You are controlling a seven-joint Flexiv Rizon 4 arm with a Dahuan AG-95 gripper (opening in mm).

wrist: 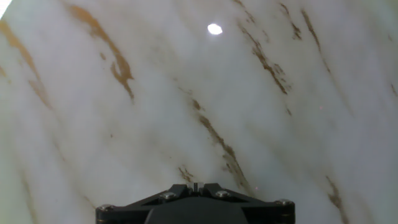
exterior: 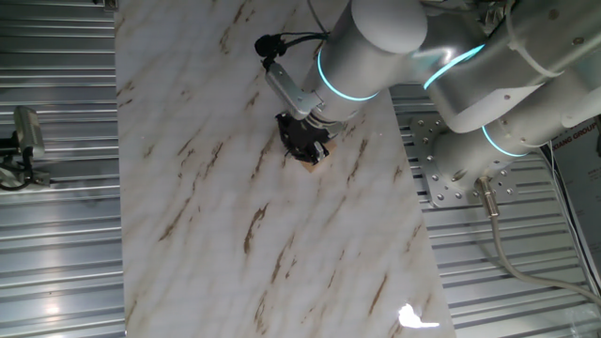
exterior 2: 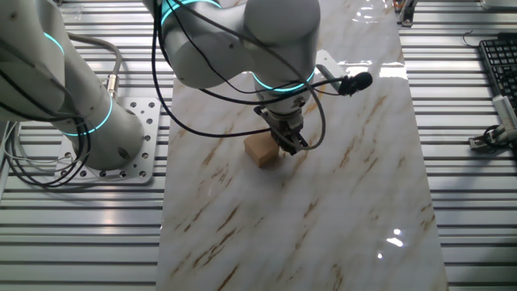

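Observation:
A plain brown block (exterior 2: 262, 150) rests on the marble-patterned table, on the robot-base side of my gripper (exterior 2: 292, 144) in exterior view 2. From exterior view 1, only a tan edge of the block (exterior: 322, 164) peeks out beneath the gripper (exterior: 319, 154). Whether the two touch cannot be told. In the wrist view my gripper is shut, its tips together with nothing visible between them. The block does not appear in that view.
Bare marble tabletop (exterior: 197, 244) spreads around the block. Black cables (exterior 2: 317, 121) loop beside the wrist in exterior view 2. Slatted metal (exterior: 56, 244) borders the table, with a small camera (exterior: 28, 131) on the left side.

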